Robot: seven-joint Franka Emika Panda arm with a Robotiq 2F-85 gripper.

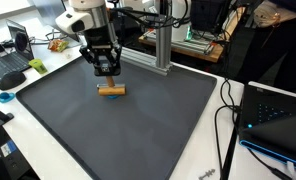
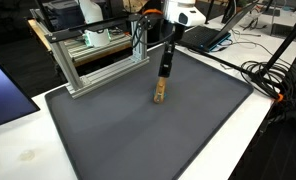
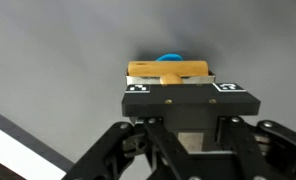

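A light wooden piece, a crossbar with a short upright stem (image 1: 111, 90), stands below my gripper (image 1: 108, 72) near the far side of the grey board. The fingers point straight down and are shut on the top of its stem. In exterior view 2 the wooden piece (image 2: 159, 91) appears end-on beneath the gripper (image 2: 165, 72). From the wrist, the crossbar (image 3: 195, 68) lies just beyond the gripper's dark front, and the stem's rounded end (image 3: 170, 79) shows in the middle. A bit of blue (image 3: 168, 57) peeks out past the crossbar; its full shape is hidden.
The grey board (image 1: 138, 130) is bare around the wooden piece, with wide free room toward the front and right. A metal frame (image 2: 98, 70) stands along its back edge. Cables (image 2: 263, 75) and a laptop (image 1: 273, 120) lie outside the board.
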